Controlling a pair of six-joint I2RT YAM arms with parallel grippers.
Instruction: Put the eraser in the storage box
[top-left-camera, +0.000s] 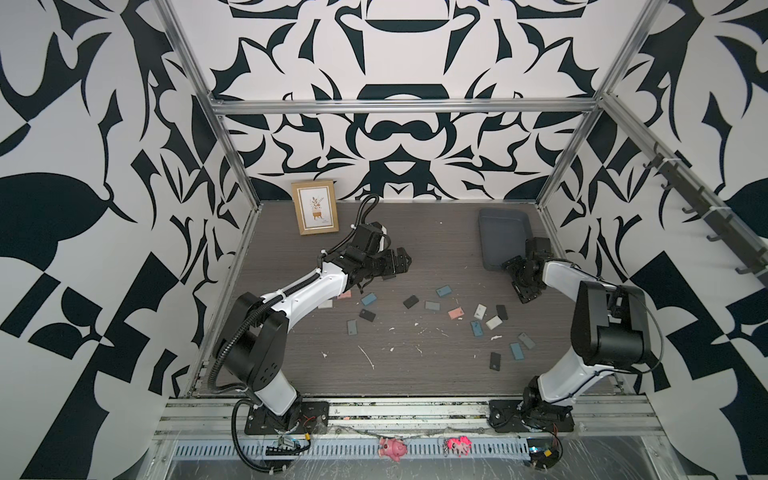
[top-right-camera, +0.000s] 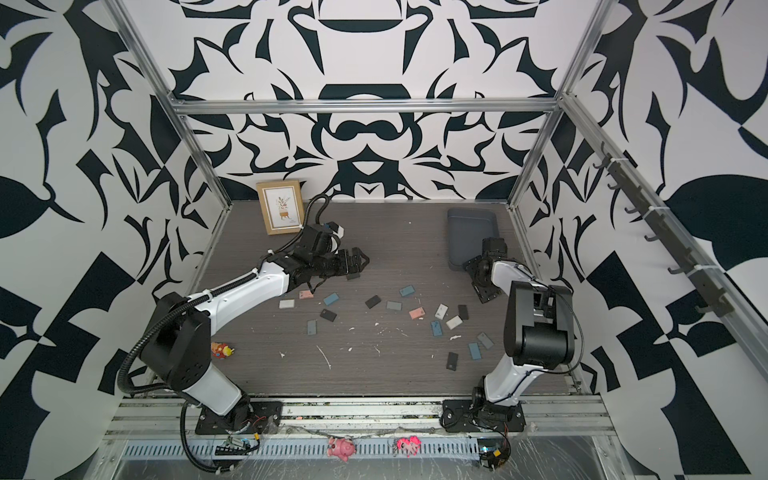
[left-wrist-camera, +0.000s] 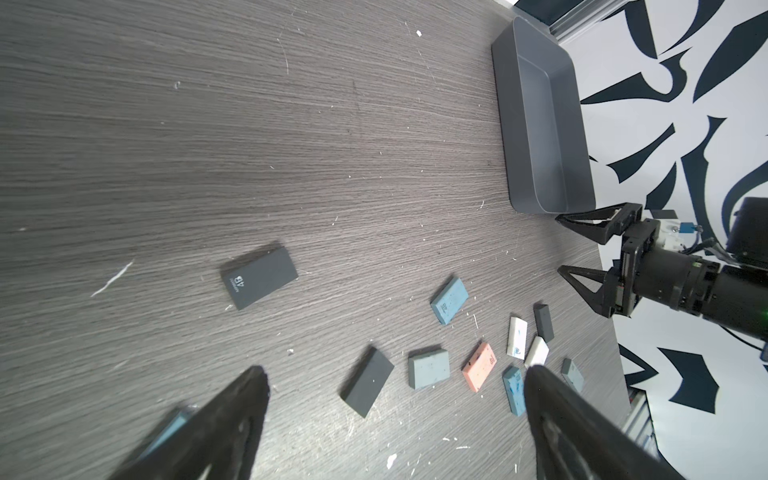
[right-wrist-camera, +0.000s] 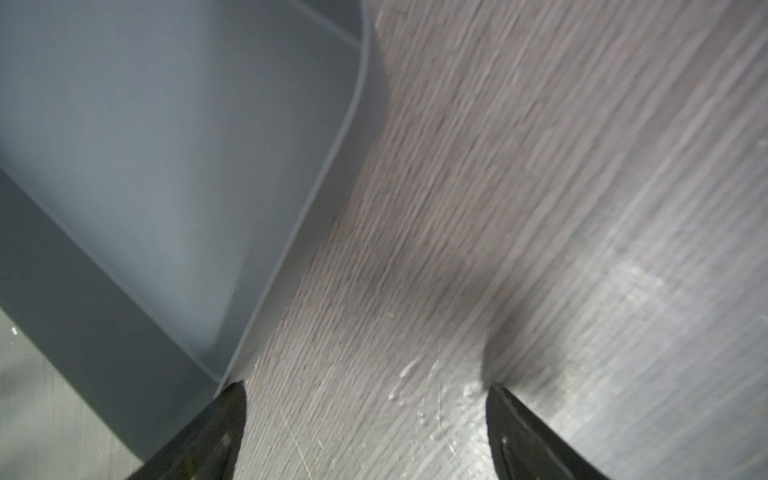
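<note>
Small erasers in black, grey, blue, pink and white are scattered over the table, among them a pink eraser (top-left-camera: 455, 313) and a black eraser (left-wrist-camera: 260, 276). The dark grey storage box (top-left-camera: 504, 232) stands at the back right; no eraser shows in the part of its inside that I can see. Above the table, left of the middle, my left gripper (top-left-camera: 404, 258) is open and empty, pointing right. My right gripper is open with only bare table between its fingers, low by the box's near corner. Its left fingertip (right-wrist-camera: 228, 408) appears close to the box wall; contact cannot be judged.
A framed picture (top-left-camera: 315, 208) stands at the back left. The table between it and the box is largely clear. White scraps (top-left-camera: 365, 357) litter the front area. A patterned wall rises just right of the box.
</note>
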